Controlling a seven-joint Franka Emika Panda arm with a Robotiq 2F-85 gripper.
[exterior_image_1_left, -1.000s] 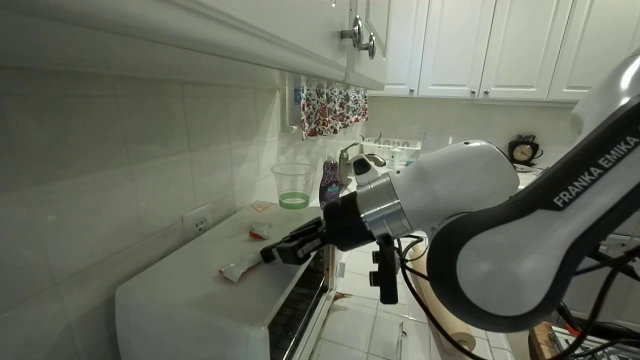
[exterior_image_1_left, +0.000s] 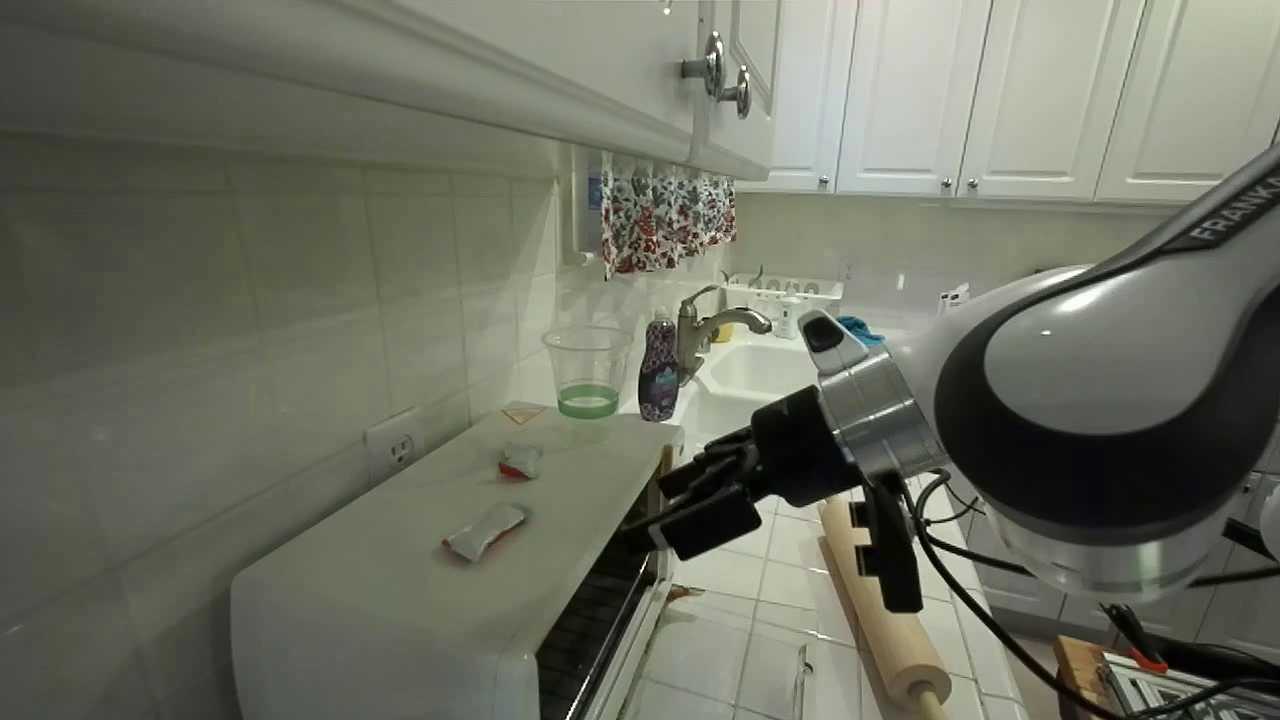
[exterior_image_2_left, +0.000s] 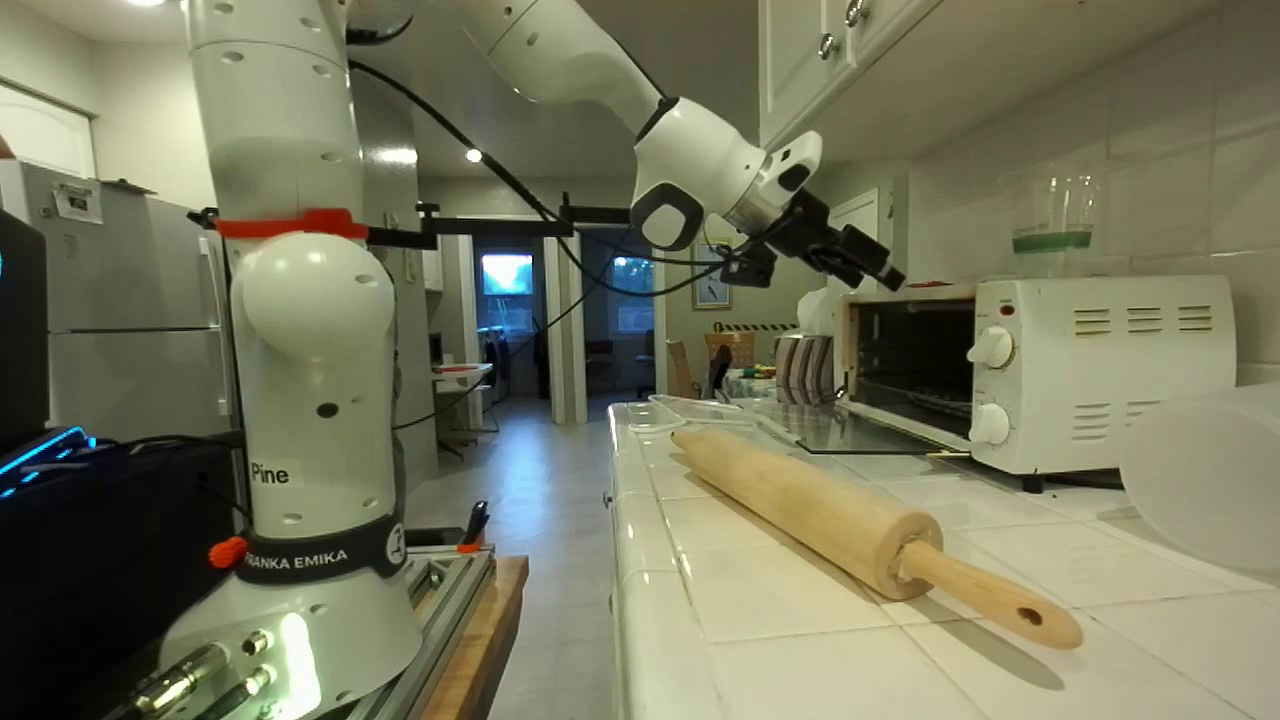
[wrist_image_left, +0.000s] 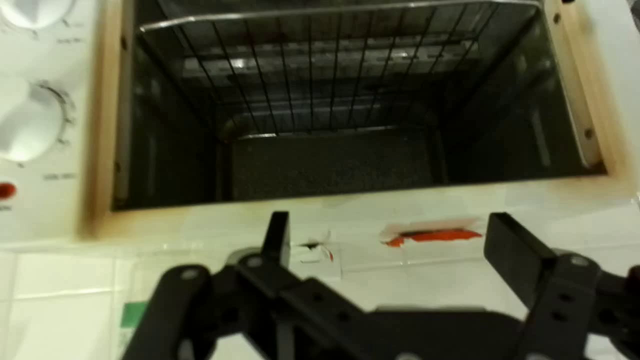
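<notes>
My gripper (exterior_image_1_left: 654, 510) hangs near the front top edge of the white toaster oven (exterior_image_1_left: 396, 600), its fingers spread apart and empty. Two small packets rest on the oven's top. The nearer silver packet (exterior_image_1_left: 486, 532) lies toward the middle, and a red-and-white packet (exterior_image_1_left: 519, 461) lies farther back. In the wrist view the packets show edge-on: the red one (wrist_image_left: 448, 235) near the right finger (wrist_image_left: 517, 258), the pale one (wrist_image_left: 312, 252) near the left. The oven's door is down, showing the wire rack (wrist_image_left: 336, 72) and a dark, empty-looking inside.
A clear tub with a green band (exterior_image_1_left: 588, 400) and a purple soap bottle (exterior_image_1_left: 659, 372) stand beyond the packets. A wooden rolling pin (exterior_image_2_left: 816, 504) lies on the tiled counter. Cabinets (exterior_image_1_left: 480, 60) overhang the oven. Bare oven top surrounds the packets.
My gripper has drawn back from beside the nearer packet, toward the right and away from the oven top. That packet has shifted very slightly; the other looks unmoved.
</notes>
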